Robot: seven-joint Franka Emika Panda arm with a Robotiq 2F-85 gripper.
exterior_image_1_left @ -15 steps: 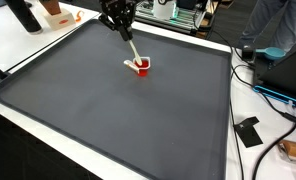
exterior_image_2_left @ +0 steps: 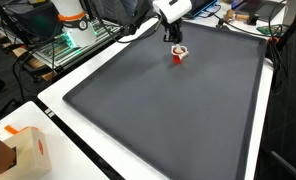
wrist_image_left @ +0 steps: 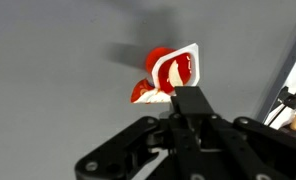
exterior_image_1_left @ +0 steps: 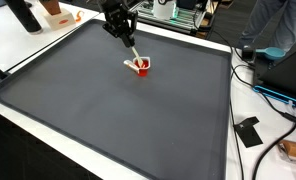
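A small red cup (exterior_image_1_left: pixel 143 69) with a squarish white rim stands on the grey board, near its far edge. A pale piece (exterior_image_1_left: pixel 130 65) lies against its left side; in the wrist view this piece (wrist_image_left: pixel 148 93) is white and smeared red. My gripper (exterior_image_1_left: pixel 130 43) is above the cup, shut on a thin light stick (exterior_image_1_left: pixel 136 54) that slants down toward the cup's opening. The wrist view shows red inside the cup (wrist_image_left: pixel 174 72), while the dark gripper hides much of the stick. In exterior view 2, the cup (exterior_image_2_left: pixel 177 59) sits just below the gripper (exterior_image_2_left: pixel 175 42).
Most of the grey board (exterior_image_1_left: pixel 118 110) is bare toward the near side. Beyond its far left edge stands a white and brown container (exterior_image_1_left: pixel 54 8). A black flat piece (exterior_image_1_left: pixel 248 131) and cables lie past the right edge.
My gripper has come down toward the cup, with the stick still in it, and less of the stick shows. The cup and the pale piece look unmoved.
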